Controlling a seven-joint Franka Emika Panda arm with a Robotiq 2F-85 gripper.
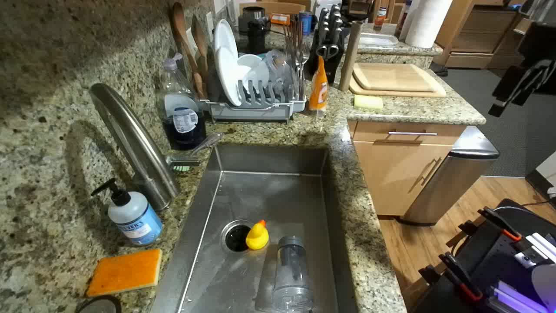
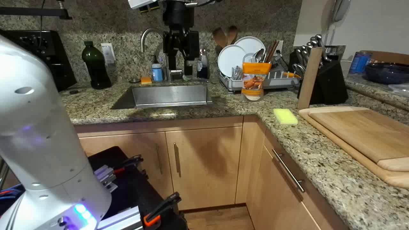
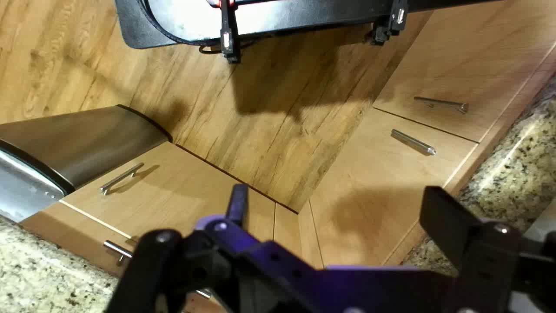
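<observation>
My gripper (image 2: 180, 69) hangs in the air, open, with nothing between its fingers. In the wrist view the gripper has its two black fingers wide apart, over the floor and cabinet corner. Part of it also shows at the right edge of exterior view 1. A yellow rubber duck (image 1: 257, 235) sits beside the drain in the steel sink (image 1: 276, 193). Near it a clear bottle with a grey cap (image 1: 292, 274) lies in the basin. On the counter are an orange sponge (image 1: 125, 272), a soap dispenser (image 1: 136, 218) and a yellow-green sponge (image 2: 285, 116).
A curved faucet (image 1: 130, 141) rises left of the sink. Behind it stand a dish rack (image 1: 250, 112) with plates, an orange pouch (image 2: 254, 80) and a knife block (image 2: 330, 76). Cutting boards (image 2: 356, 132) cover part of the right counter. A trash can (image 1: 451, 177) stands below.
</observation>
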